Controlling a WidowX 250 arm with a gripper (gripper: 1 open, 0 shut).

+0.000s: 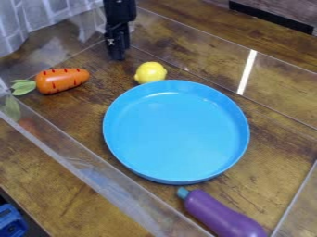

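A toy carrot [59, 81] with green leaves lies on the wooden surface at the left. A yellow lemon [150, 72] sits just behind a large empty blue plate [176, 131]. A purple eggplant [223, 214] lies at the lower right, near the plate's front. My dark gripper [115, 44] points down at the top of the view, behind the carrot and lemon and apart from both; its fingers are too dark and small to tell open from shut.
A clear plastic wall edge runs along the lower left. A crumpled light cloth or foil [31, 23] is at the top left. Bare wood [279, 93] is free at the right and behind the lemon.
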